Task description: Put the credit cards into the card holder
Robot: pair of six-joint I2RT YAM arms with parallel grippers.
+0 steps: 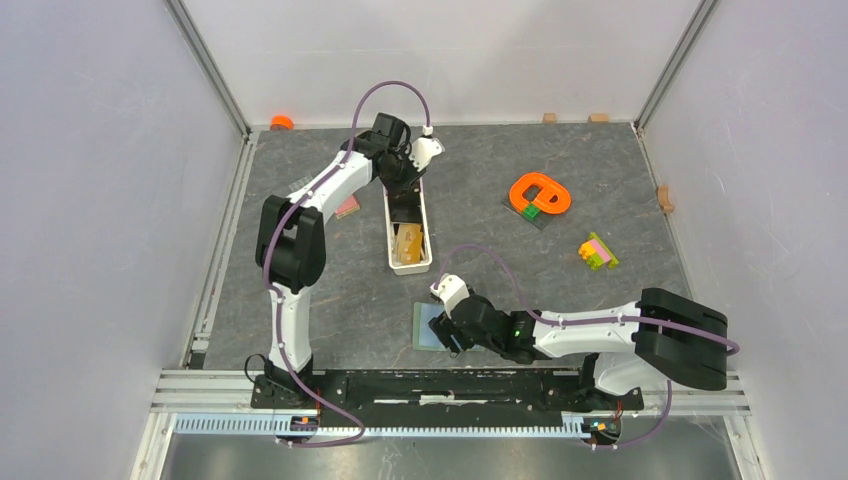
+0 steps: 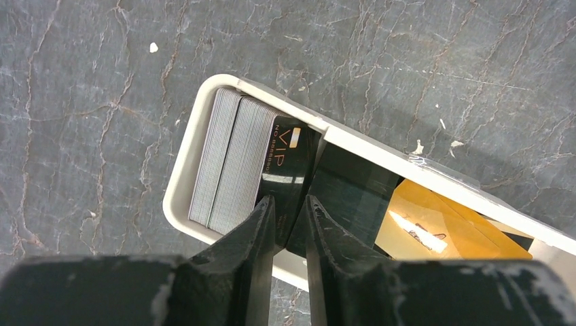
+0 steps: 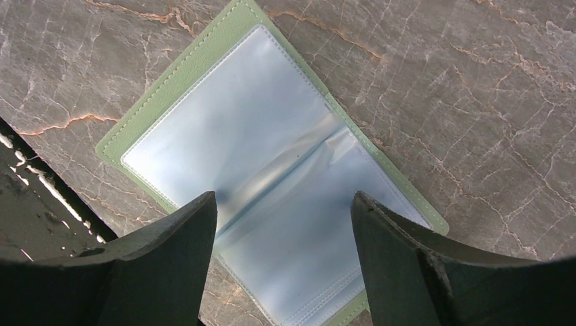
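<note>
Black credit cards, one marked VIP, lean in a white box beside a row of upright grey-edged cards. My left gripper is over the VIP card at the box's near wall, its fingertips a narrow gap apart; nothing clearly shows gripped between them. From the top, the left arm covers the box's far end. The card holder, pale green with clear bluish pockets, lies flat on the table. Over it stands my right gripper, part open, with a pocket fold running between its fingers.
An orange-yellow card lies in the box's other part. An orange ring-shaped toy and a colourful block toy are on the right of the table. The table between the box and these toys is clear.
</note>
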